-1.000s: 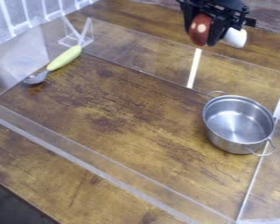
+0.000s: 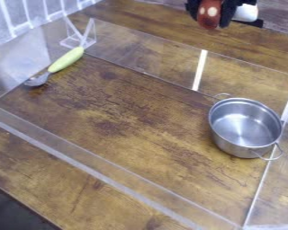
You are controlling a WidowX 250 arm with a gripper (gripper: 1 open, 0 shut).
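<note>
My dark gripper (image 2: 209, 7) is at the top edge of the view, mostly out of frame, shut on a reddish-brown rounded object (image 2: 209, 14) with a pale spot, held above the back of the clear-walled enclosure. A steel pot (image 2: 243, 126) with two wire handles stands at the right inside the enclosure. At the left lies a metal spoon with a yellow-green handle.
Clear low walls (image 2: 111, 181) surround the wooden surface (image 2: 122, 117), whose middle is bare. A white cylindrical object (image 2: 244, 14) shows behind the gripper at the top.
My gripper has moved upward, carrying the reddish object toward the top edge of the view. The pot and the spoon at the left are unchanged.
</note>
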